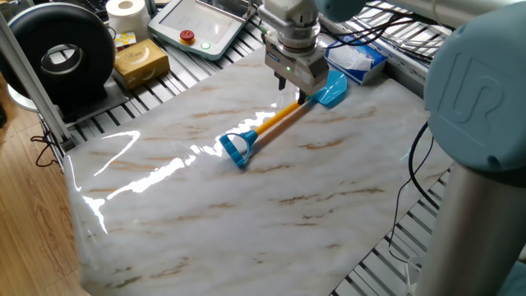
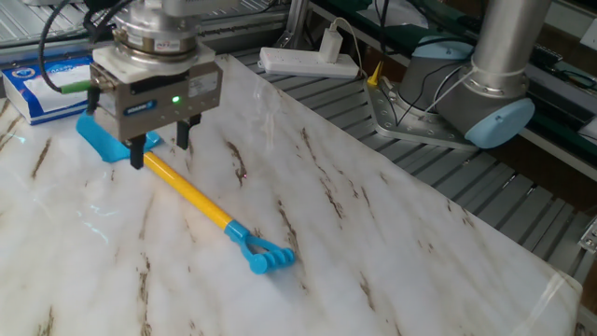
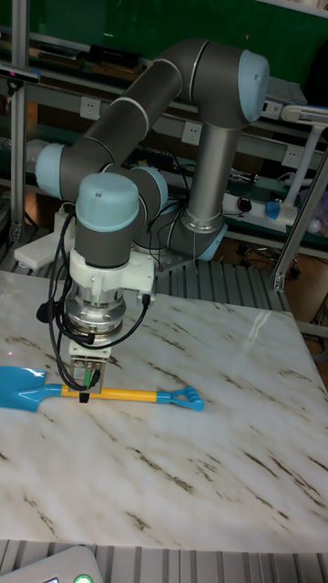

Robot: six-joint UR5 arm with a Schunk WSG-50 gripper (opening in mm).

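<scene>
A toy shovel with a blue scoop (image 1: 331, 90), a yellow shaft (image 2: 191, 193) and a blue D-shaped handle (image 1: 237, 149) lies on the marble-patterned sheet. Above the shaft, near the scoop end, hangs my gripper (image 1: 292, 90), pointing down. In exterior view 2 its two dark fingers (image 2: 137, 152) are spread apart and the gripper (image 2: 161, 144) stands open. Nothing is visibly held. In exterior view 3 the gripper (image 3: 86, 393) covers part of the yellow shaft, and its fingers are hard to separate there. Whether a fingertip touches the shaft I cannot tell.
Behind the scoop sits a blue and white tissue box (image 1: 356, 59). A teach pendant (image 1: 197, 28), a brown box (image 1: 141, 63) and a black spool (image 1: 62, 57) line the back left. A white power strip (image 2: 308, 63) lies beyond the sheet. The sheet's front is clear.
</scene>
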